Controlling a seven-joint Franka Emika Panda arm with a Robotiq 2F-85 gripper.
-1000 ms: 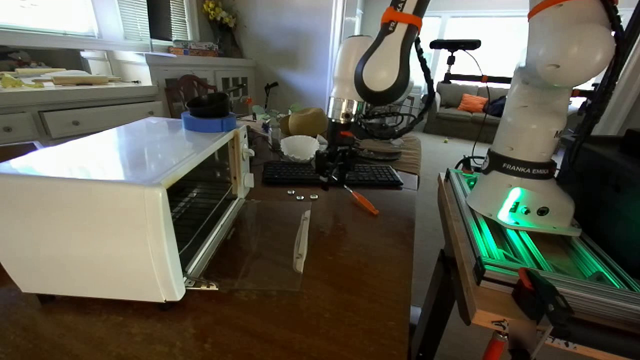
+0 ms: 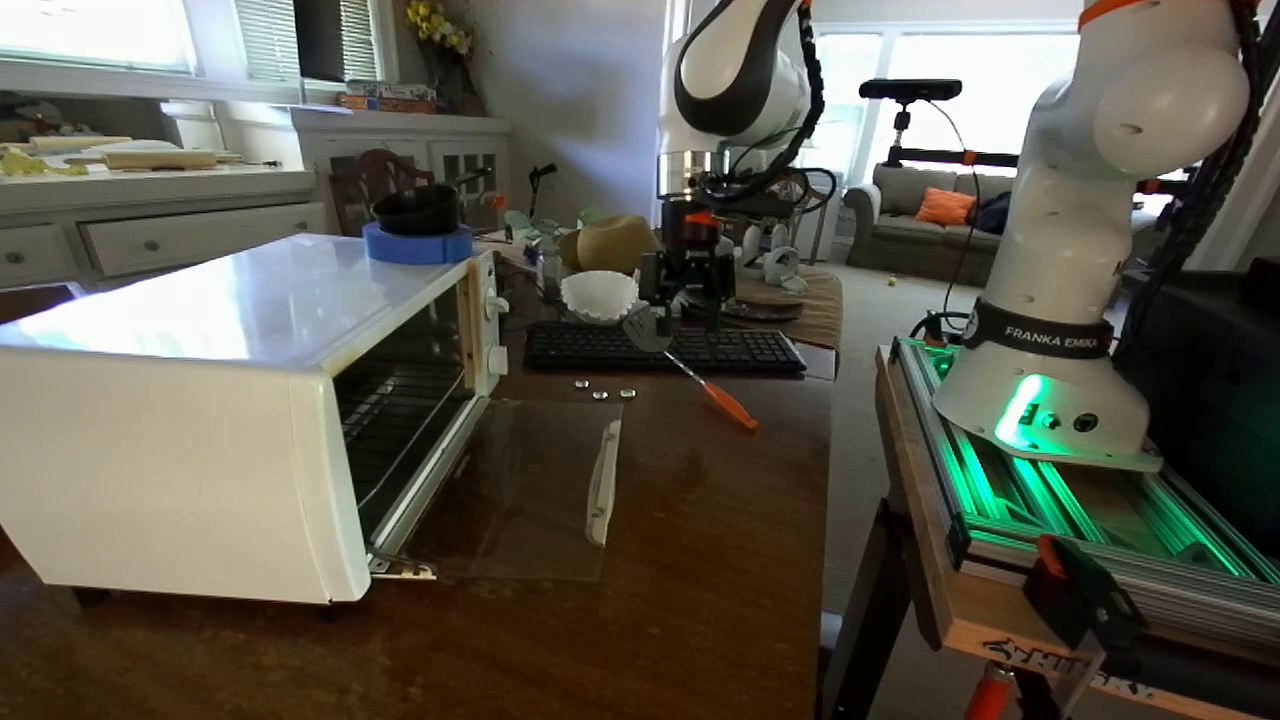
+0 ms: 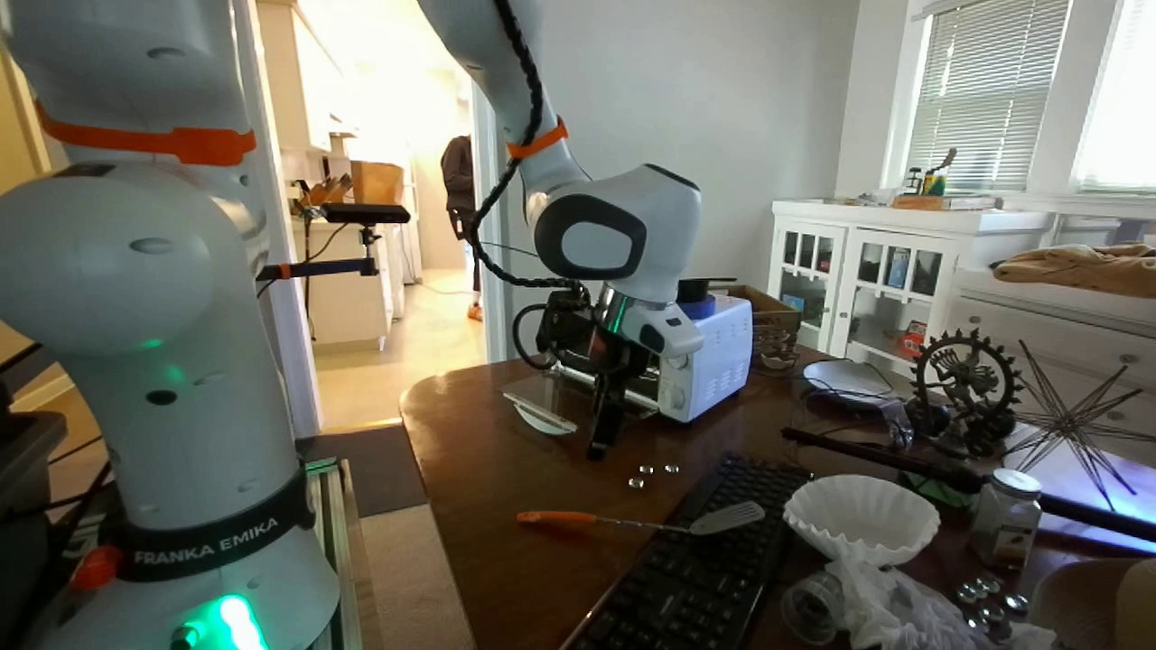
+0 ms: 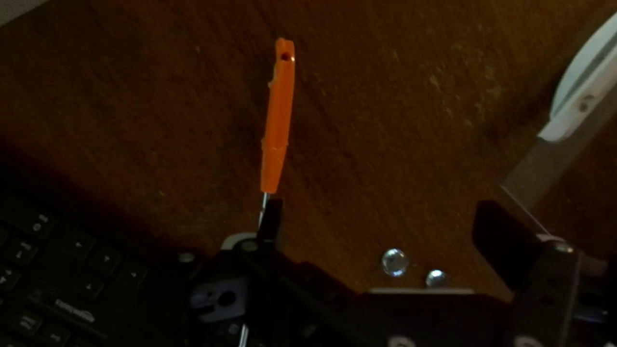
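Observation:
My gripper stands open above the table, with nothing held between its fingers. In the wrist view, the orange handle (image 4: 278, 118) of a spatula lies ahead of the left finger, which hides part of the metal shaft. The spatula's slotted head (image 3: 728, 518) rests over the black keyboard (image 3: 694, 552). Several clear glass gems lie on the wood; two gems show between the fingers, low in the wrist view. A white toaster oven (image 2: 180, 444) has its glass door (image 2: 528, 492) lowered, its white handle (image 2: 603, 484) toward the table's right side.
On the oven sits a blue ring (image 2: 417, 244) with a black pan (image 2: 416, 210) on it. Past the keyboard are a white fluted bowl (image 3: 862, 520), a lidded jar (image 3: 1005, 518) and a crumpled plastic bag (image 3: 899, 607). The table's near side is clear.
My gripper has risen and shifted slightly right in exterior view 1, uncovering the spatula's head. The spatula, gems and oven have not moved.

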